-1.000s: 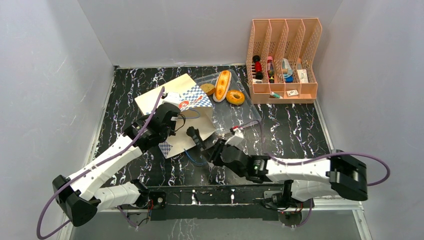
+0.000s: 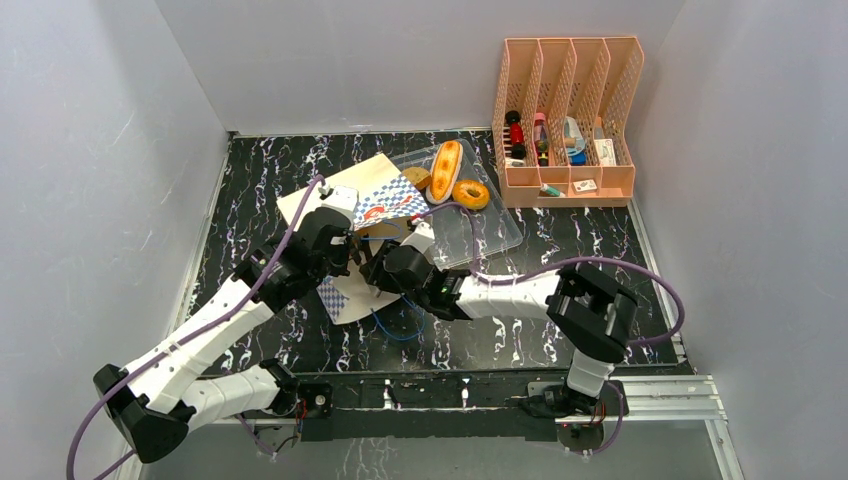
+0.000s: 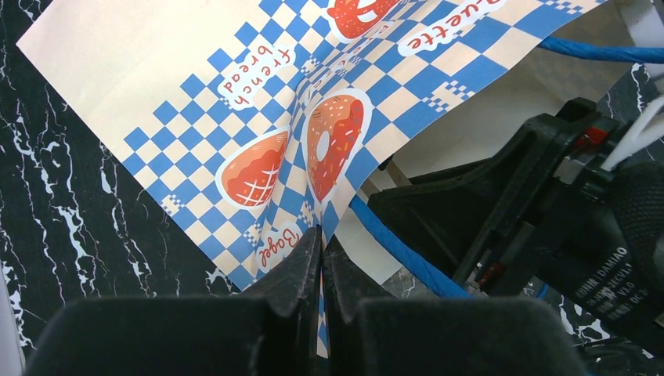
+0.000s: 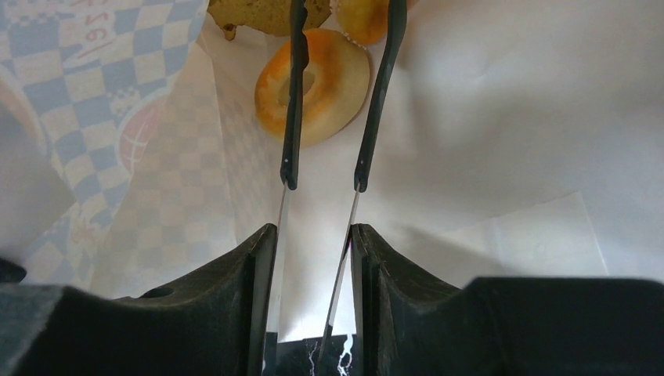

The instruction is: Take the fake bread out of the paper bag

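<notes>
The paper bag [image 3: 196, 149], cream with blue checks, lies on the dark counter with its mouth toward the right arm. My left gripper is shut on the upper edge of that mouth, holding it raised. Inside the bag, the right wrist view shows a glossy bagel [image 4: 344, 86], a brown bread piece [image 4: 262, 14] and part of a round orange bread [image 4: 364, 17]. My right gripper reaches into the bag with its held tongs [image 4: 294, 117] apart, one arm passing in front of the bagel. No bread is visibly gripped; the tips run to the frame's top edge.
A clear tray [image 2: 500, 240] to the right of the bag holds a baguette [image 2: 446, 170], a ring bread [image 2: 470, 194] and a bread slice [image 2: 416, 178]. An orange divided rack [image 2: 570, 188] stands back right. Blue handle cords [image 3: 411, 254] hang close to my right gripper.
The right arm has moved leftward and its fingers have gone into the bag's mouth. The left arm has shifted only slightly, still at the bag's edge. The breads on the tray stay put.
</notes>
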